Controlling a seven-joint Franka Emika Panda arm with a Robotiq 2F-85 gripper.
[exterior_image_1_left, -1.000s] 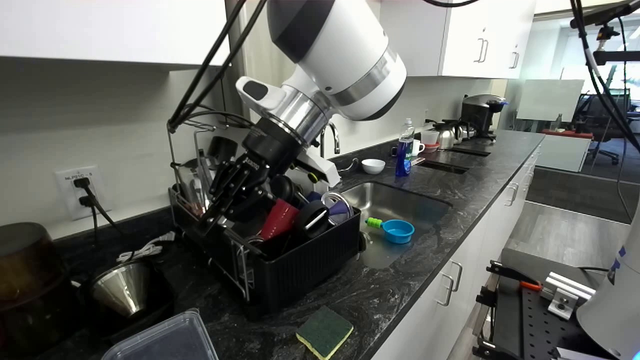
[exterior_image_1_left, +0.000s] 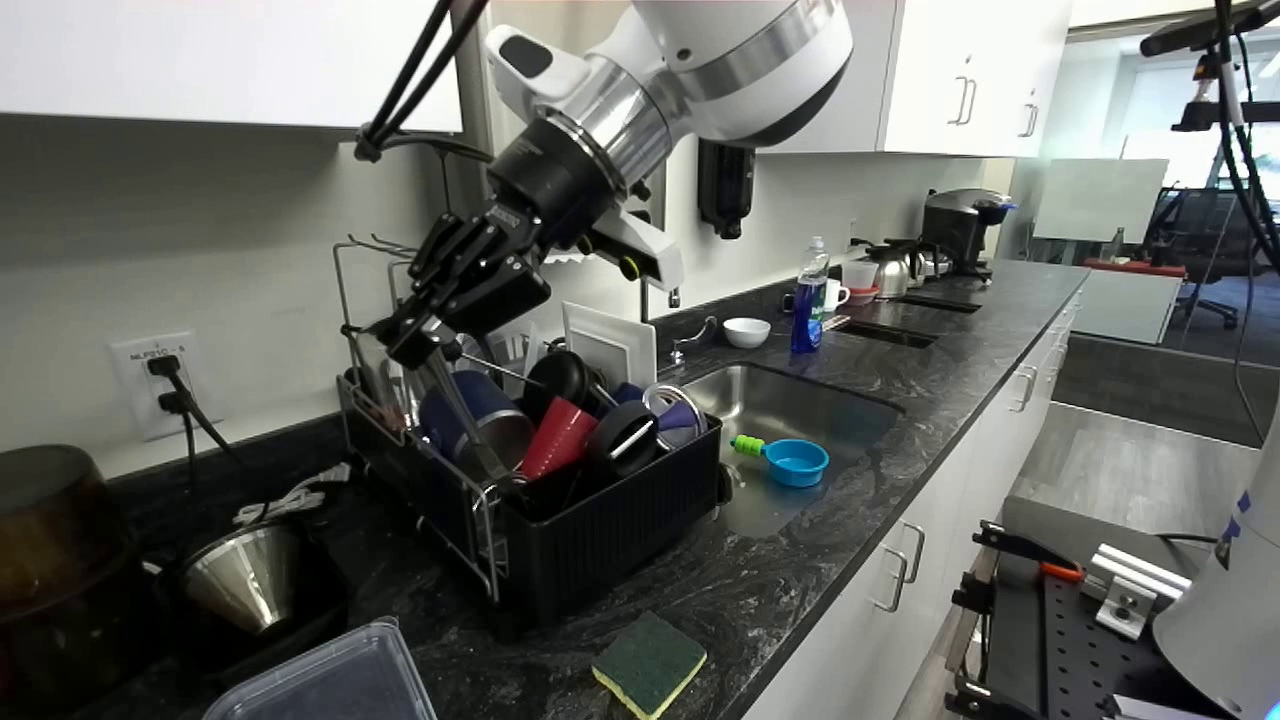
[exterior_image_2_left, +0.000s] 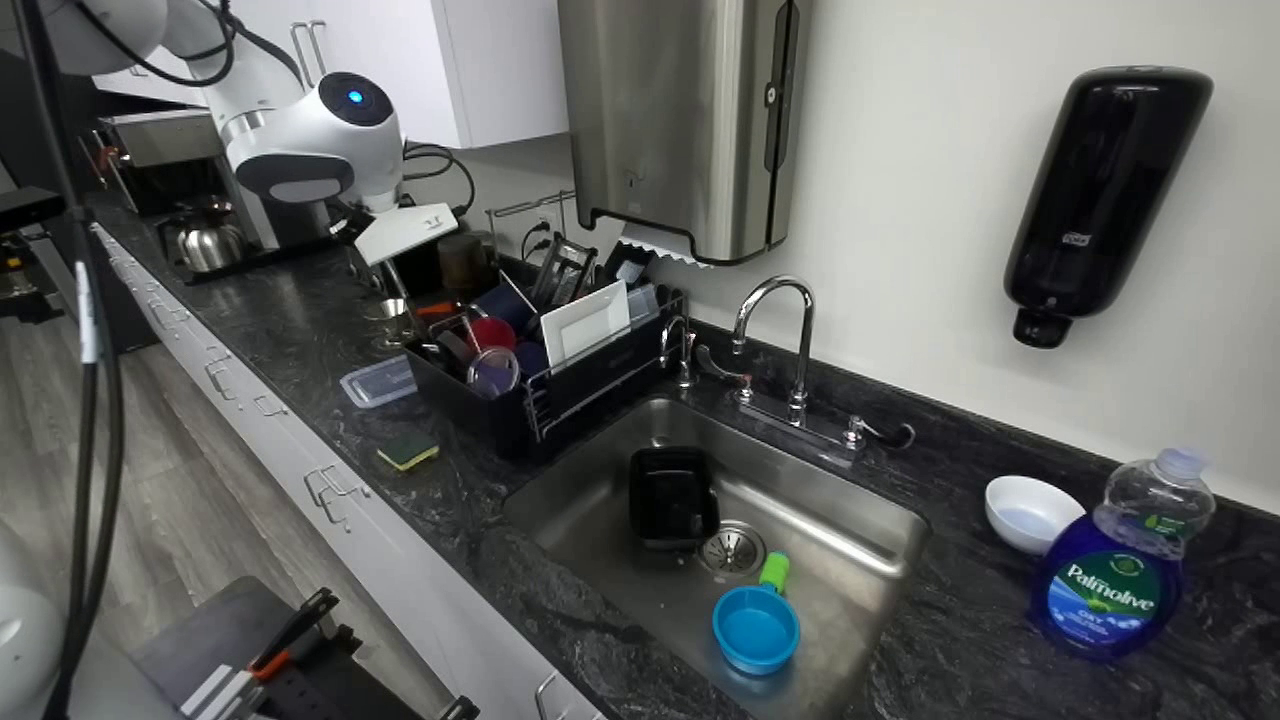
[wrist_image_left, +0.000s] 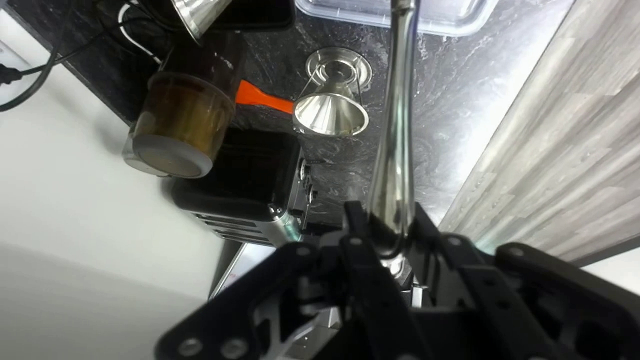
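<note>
My gripper (exterior_image_1_left: 422, 343) is shut on a long, shiny metal utensil (wrist_image_left: 396, 120) and hangs over the left side of the black dish rack (exterior_image_1_left: 624, 528). In exterior view 1 the utensil slants down from the fingers toward the red cup (exterior_image_1_left: 558, 438). Its lower end is hard to make out among the dishes there. The wrist view has the metal shaft running up from between the fingers to the top edge, where it is cut off. From exterior view 2, the fingers cannot be made out.
A white square plate (exterior_image_2_left: 585, 326), cups and pans crowd the rack. The sink (exterior_image_2_left: 840, 576) beside it holds a blue cup (exterior_image_2_left: 756, 629) and a black container (exterior_image_2_left: 672, 498). A sponge (exterior_image_1_left: 650, 664) and a clear plastic lid (exterior_image_1_left: 330, 678) lie on the counter in front.
My gripper has risen almost straight up out of the rack. The metal utensil now shows below its fingers, and the dishes behind are more visible.
</note>
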